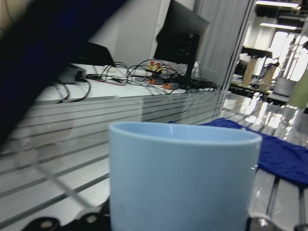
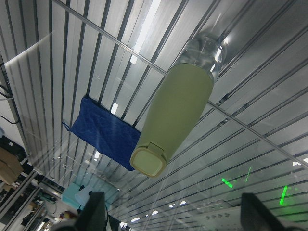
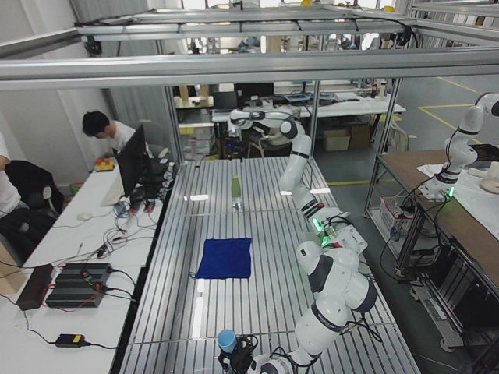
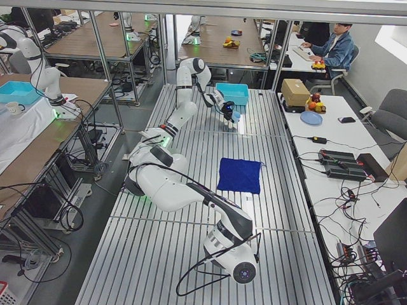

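Note:
A blue cup (image 3: 227,340) (image 4: 236,117) (image 1: 182,178) is at my left gripper (image 3: 238,354) (image 4: 227,113), filling the lower middle of the left wrist view; whether the fingers are closed on it is unclear. A green bottle (image 3: 236,187) (image 2: 174,110) with a clear bottom lies or stands below my right gripper, whose two fingertips are wide apart with nothing between them. A blue cloth (image 3: 224,258) (image 4: 239,176) (image 2: 103,130) lies flat on the slatted table (image 3: 179,312) between the arms.
A light blue bin (image 4: 232,92) stands at the left arm's end of the table. A side desk (image 3: 78,218) holds monitors, cables and black boxes. The table around the cloth is mostly clear.

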